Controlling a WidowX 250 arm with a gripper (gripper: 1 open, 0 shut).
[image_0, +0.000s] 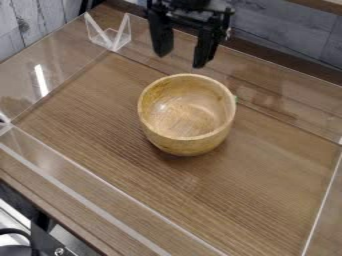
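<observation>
My gripper (185, 42), dark and seen from above, hangs at the top centre of the camera view, behind and above a round wooden bowl (186, 135). Its two dark fingers stand apart, so it is open, with nothing visible between them. The bowl sits empty on the brown wooden table (94, 170).
A clear V-shaped plastic object (110, 35) stands at the upper left. The table is bare around the bowl, to both sides and in front. A dark cable (20, 240) lies at the lower left corner, off the table's edge.
</observation>
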